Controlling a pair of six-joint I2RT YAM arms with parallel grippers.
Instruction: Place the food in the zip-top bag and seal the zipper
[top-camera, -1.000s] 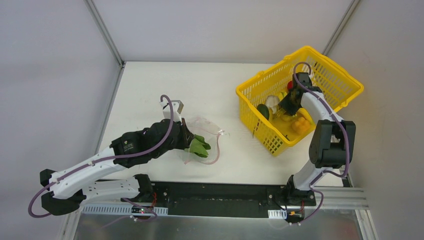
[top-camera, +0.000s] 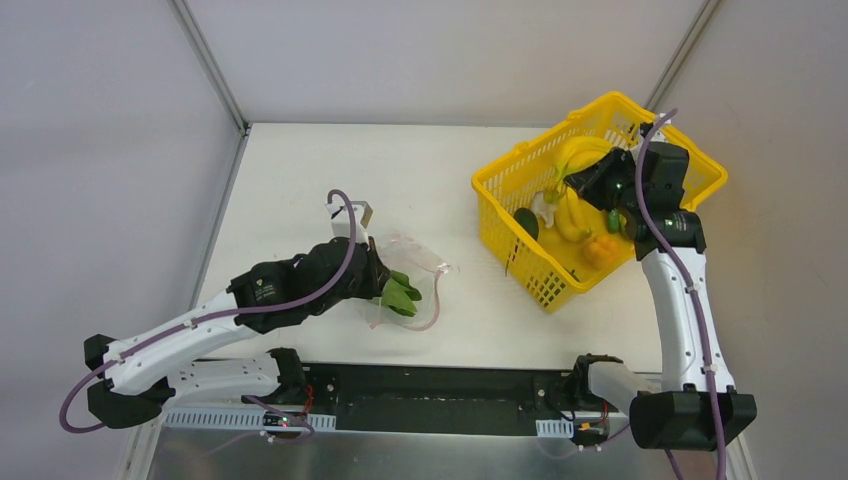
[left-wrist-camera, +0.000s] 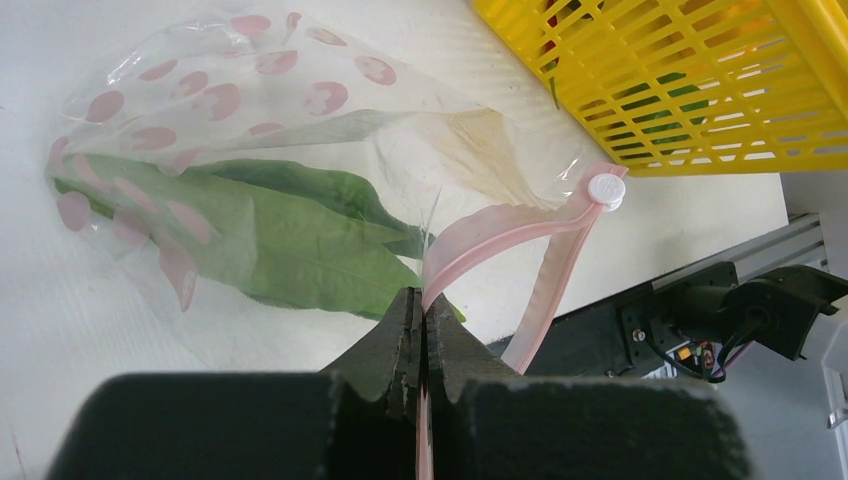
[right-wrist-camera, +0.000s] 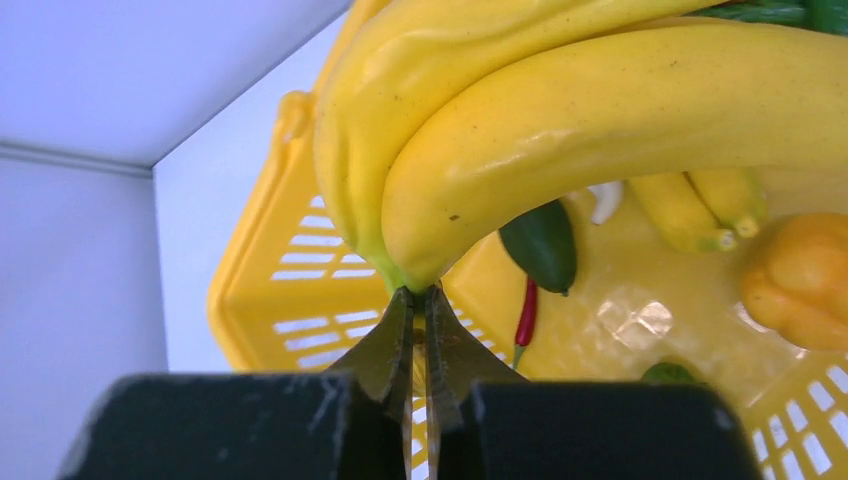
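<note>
A clear zip bag (left-wrist-camera: 270, 75) with pink dots and a pink zipper strip lies on the table, its mouth held partly apart. Green leaves (left-wrist-camera: 300, 235) lie inside it. My left gripper is shut on the bag's rim at the zipper; a white slider (left-wrist-camera: 606, 190) sits at the strip's far end. Over the yellow basket (top-camera: 505, 240), a bunch of bananas (right-wrist-camera: 600, 110) hangs at my right gripper, which is shut on its stem end. From above, these bananas (top-camera: 582, 152) show beside the right gripper (top-camera: 568, 183).
Other food rests in the basket: an avocado-like dark green item (right-wrist-camera: 540, 248), a red chili (right-wrist-camera: 527, 312), an orange pepper (right-wrist-camera: 810, 280) and more bananas (right-wrist-camera: 685, 210). Bare table lies between bag and basket. The basket's raised walls are below the right gripper.
My right gripper has risen and shifted within the basket's area, bringing a banana bunch up with it. The left arm and bag have barely moved.
</note>
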